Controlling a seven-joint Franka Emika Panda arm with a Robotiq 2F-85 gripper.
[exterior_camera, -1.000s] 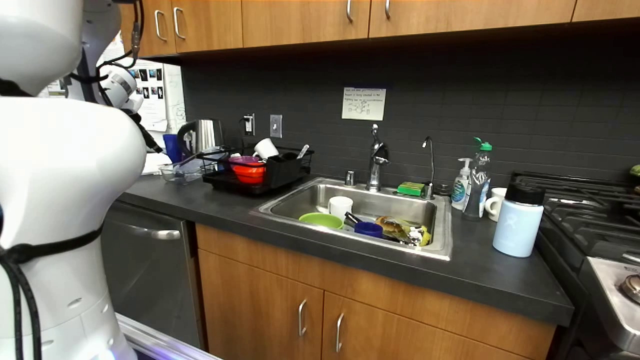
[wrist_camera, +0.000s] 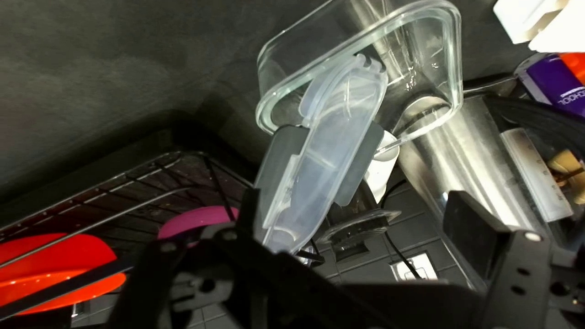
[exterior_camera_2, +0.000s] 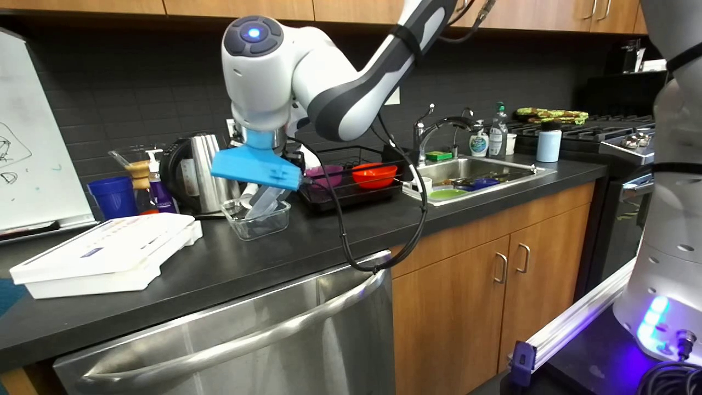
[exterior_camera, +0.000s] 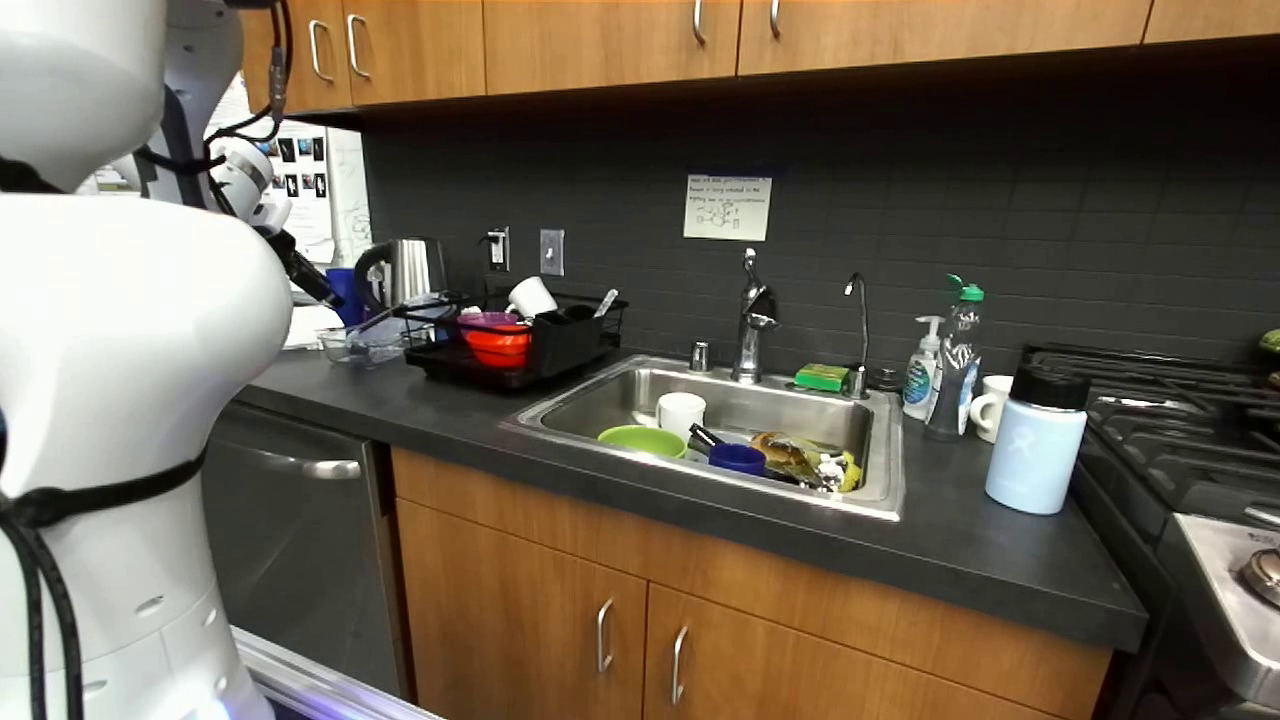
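In the wrist view, my gripper is open, with its fingers wide apart. A clear plastic lid (wrist_camera: 334,148) with grey side clips appears in the gap, close to the left finger; whether they touch, I cannot tell. One end of this lid rests in a rectangular glass container (wrist_camera: 455,66) and it stands tilted. In exterior view 2, the glass container (exterior_camera_2: 263,227) sits on the counter below my wrist, the lid (exterior_camera_2: 265,203) leaning up out of it. Dark fingers (exterior_camera: 314,284) show at the left in exterior view 1.
A black dish rack (exterior_camera: 462,366) with a red bowl (exterior_camera: 498,346) stands beside the container. The steel kettle (exterior_camera_2: 210,168) is close on the other side. White boxes (exterior_camera_2: 105,253) lie on the counter's left. Dishes fill part of the sink (exterior_camera: 576,414).
My gripper has shifted slightly to the right in exterior view 1, toward the kettle and container. The counter objects look unmoved.
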